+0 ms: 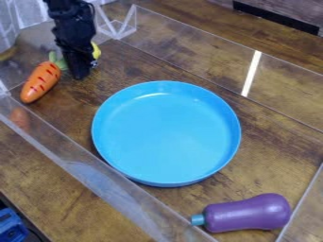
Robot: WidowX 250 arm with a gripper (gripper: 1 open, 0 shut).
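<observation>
My dark gripper [78, 62] is low at the upper left, just right of a toy carrot [41, 82], which lies on the wooden surface with its green top upward. A small yellow object [94, 50] is partly hidden behind the gripper; I cannot make out its shape. The gripper looks shut, with nothing clearly visible between its fingers. A blue plate [165, 109] occupies the middle, and a purple toy eggplant [246, 214] lies at the bottom right.
Clear plastic walls run along the left, front and back of the wooden surface. Bare wood [190, 57] is free behind and to the right of the plate. A blue object [10, 227] sits outside at the bottom left.
</observation>
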